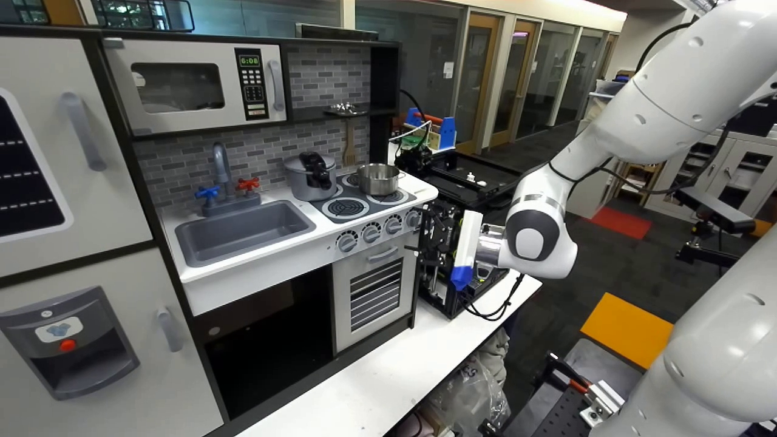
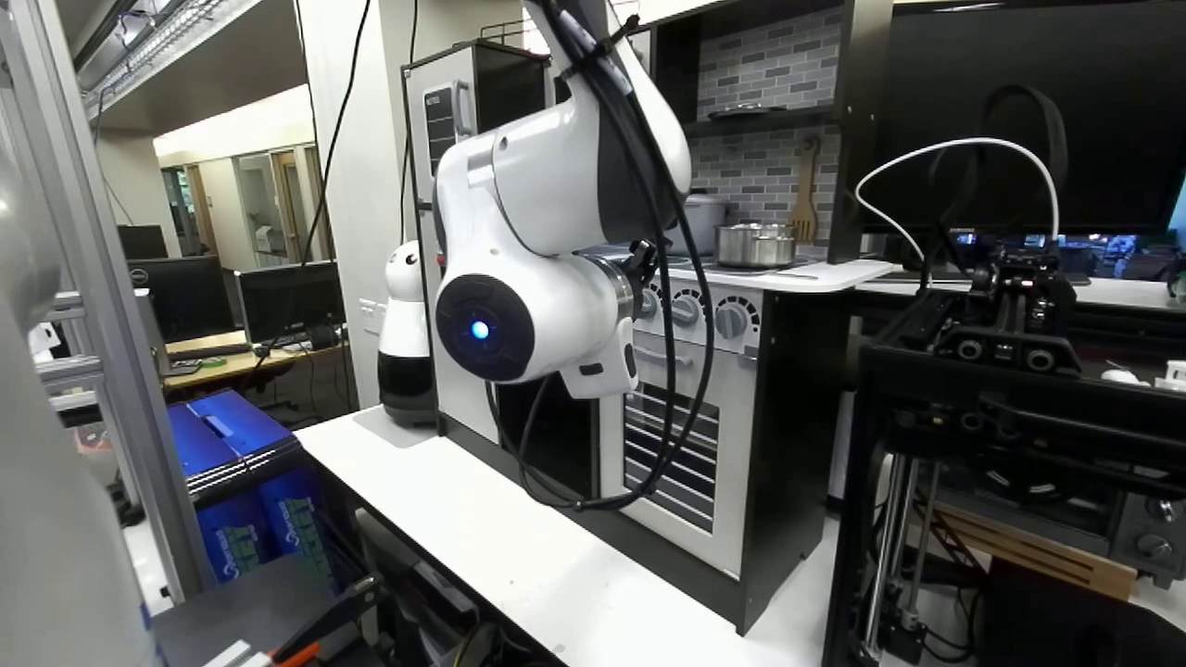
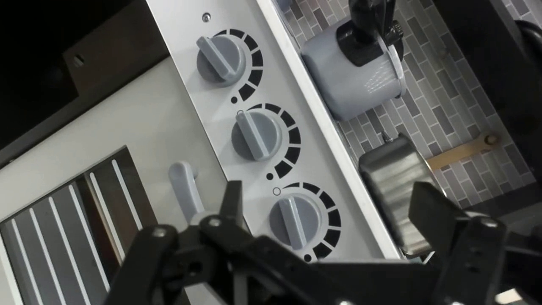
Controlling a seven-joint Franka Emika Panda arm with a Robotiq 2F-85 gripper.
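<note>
My gripper is open in the wrist view, its two dark fingers wide apart with no object held between them. It faces the toy stove's grey front panel with its knobs. The lowest knob in that view point(image 3: 294, 221) appears in the gap between the fingers; two more, the middle knob point(image 3: 256, 134) and the upper knob point(image 3: 221, 60), lie up and to the left. The oven handle point(image 3: 185, 189) is near the left finger, and the steel pot point(image 3: 399, 195) shows behind the right one. In exterior view 1 the dark fingers blend into the black frame behind.
A grey lidded pot point(image 1: 311, 176) and the steel pot point(image 1: 379, 179) stand on the stovetop. Left of them is the sink point(image 1: 244, 229). Beside the kitchen stands a black machine frame point(image 2: 1001, 389). The white table point(image 2: 478, 511) is largely clear in front.
</note>
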